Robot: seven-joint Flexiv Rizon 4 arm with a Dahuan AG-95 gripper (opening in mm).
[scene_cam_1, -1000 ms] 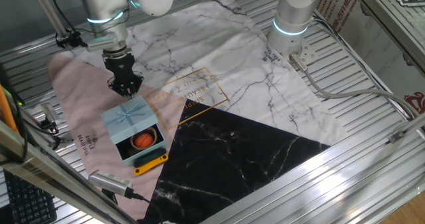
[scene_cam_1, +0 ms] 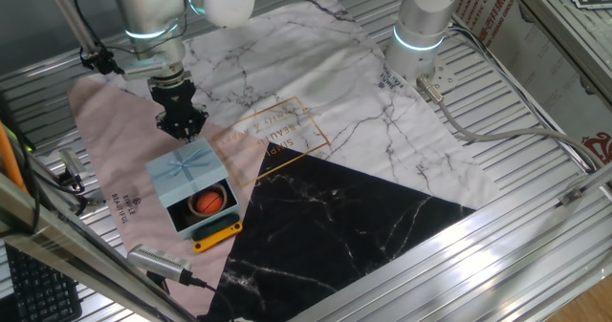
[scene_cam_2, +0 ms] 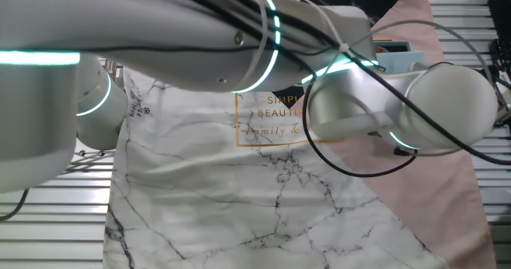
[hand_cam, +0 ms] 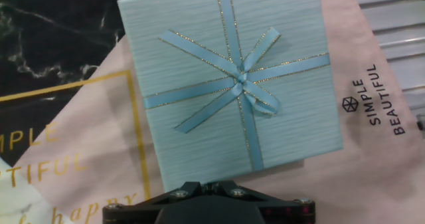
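Note:
A light blue gift box [scene_cam_1: 208, 221] sits on the pink part of the cloth. Its lid [scene_cam_1: 186, 167], tied with a blue ribbon bow [hand_cam: 241, 79], covers the rear part of the box and leaves the front uncovered. Inside that uncovered part lies an orange ball [scene_cam_1: 207, 202] with a tan ring around it. My gripper is at the lid's rear edge, its fingertips together and nothing visible between them. Whether they touch the lid cannot be told. In exterior view 2 the arm hides the gripper and most of the box.
A yellow-and-dark object [scene_cam_1: 218, 236] lies against the box's front side. Nearer the front stands a grey device [scene_cam_1: 164, 263] with a cable. The white marble and black [scene_cam_1: 296, 236] parts of the cloth are clear. The base of my own arm [scene_cam_1: 418, 45] stands at the back right.
The arm above the gripper has shifted very slightly. The box, lid and ball are where they were.

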